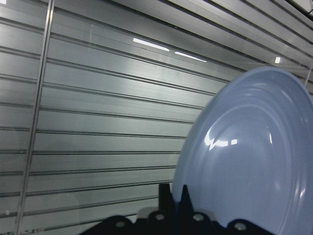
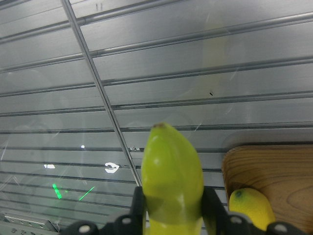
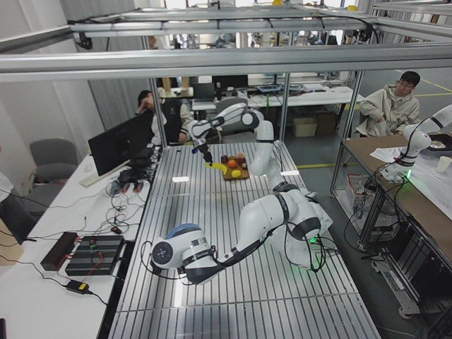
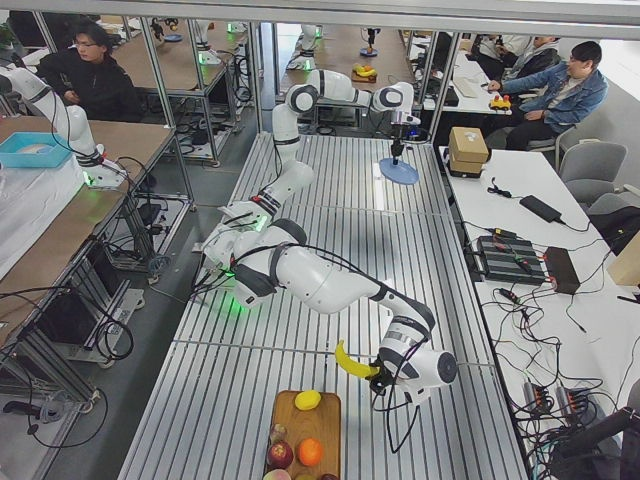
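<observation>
My left gripper is shut on the rim of a blue plate (image 1: 244,156), held above the slatted metal table; in the camera right view that plate (image 4: 399,171) is at the far end. A yellow banana (image 4: 352,364) is in my right gripper (image 4: 375,372), which is shut on it above the table beside a wooden tray (image 4: 282,410). In the right wrist view the banana (image 2: 171,176) points up between the fingers. The tray holds a lemon (image 4: 307,400), an orange (image 4: 310,452), a red fruit (image 4: 280,455) and other fruit.
The middle of the slatted table (image 3: 183,247) is largely clear beneath the arms. A white desk (image 4: 590,330) with boxes, devices and cables runs along one side. Metal frame posts stand round the table, and another bench with an arm is on the other side.
</observation>
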